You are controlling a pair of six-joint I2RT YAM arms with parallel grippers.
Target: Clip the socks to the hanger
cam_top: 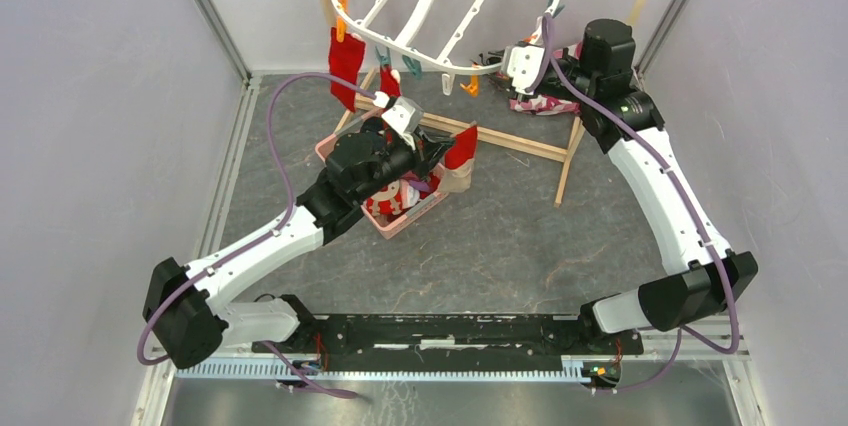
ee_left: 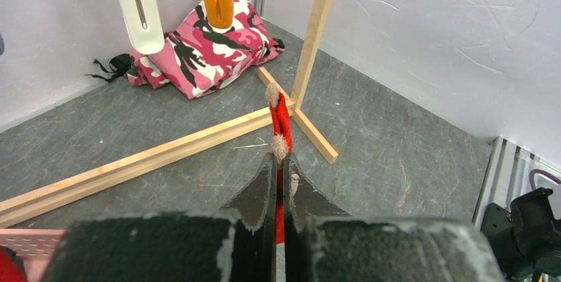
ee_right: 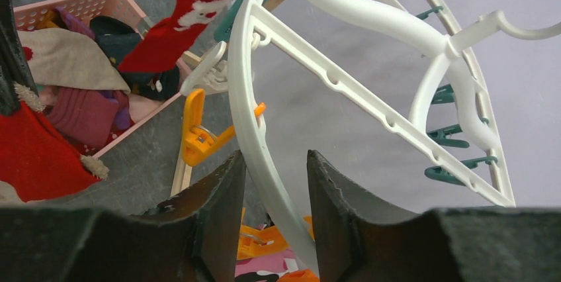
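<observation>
A red sock (cam_top: 461, 149) with a pale cuff hangs from my left gripper (cam_top: 446, 142), which is shut on it above the basket's right side. In the left wrist view, the folded sock (ee_left: 282, 126) is pinched upright between the fingertips. The white round hanger (cam_top: 425, 58) is at the top. My right gripper is shut on its rim (ee_right: 257, 140), which runs between the fingers with some gap showing. One red sock (cam_top: 346, 61) hangs from the rim's left side; another (cam_top: 389, 82) hangs nearby. A red-and-white sock (ee_right: 178, 27) is held by green clips.
A pink basket (cam_top: 418, 213) of socks stands under my left arm. Orange clips (ee_right: 198, 138) and a white clip (ee_left: 141, 17) hang from the rim. A wooden stand (cam_top: 510, 139) and a pink camouflage bag (cam_top: 545, 104) lie behind. The right-hand floor is clear.
</observation>
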